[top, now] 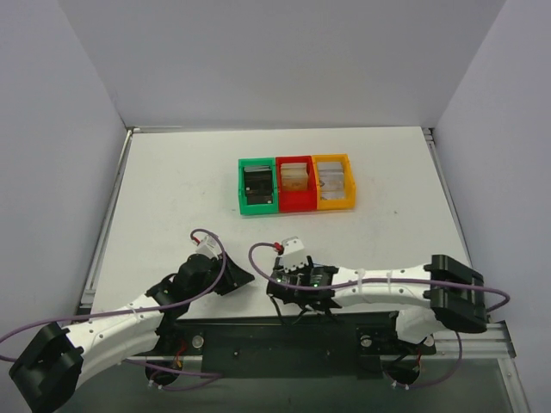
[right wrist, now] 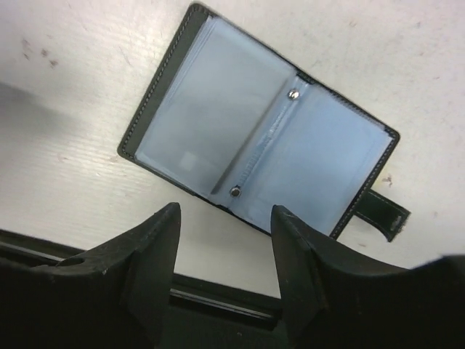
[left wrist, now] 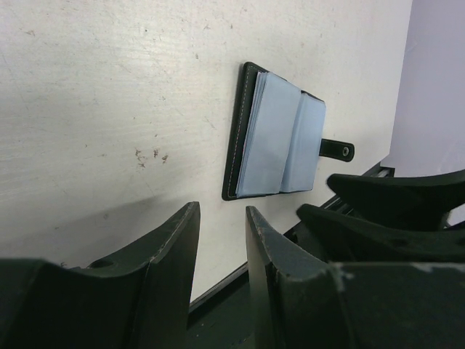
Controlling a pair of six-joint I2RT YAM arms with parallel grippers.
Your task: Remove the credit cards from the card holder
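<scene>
The card holder (right wrist: 323,163) lies open on the white table, a dark booklet with clear sleeves, two snaps and a strap; whether cards sit in the sleeves is unclear. It also shows in the left wrist view (left wrist: 269,131). My right gripper (top: 284,292) hangs over it, fingers apart (right wrist: 221,218), hiding most of it from the top view. My left gripper (top: 232,280) is to its left, its fingertips (left wrist: 218,214) pointing toward the holder with a narrow gap showing; I see nothing between them.
Green (top: 243,198), red (top: 297,205) and yellow (top: 336,203) bins with stacked items stand at the back centre. Walls border the sides and back; the table's left and right areas are clear.
</scene>
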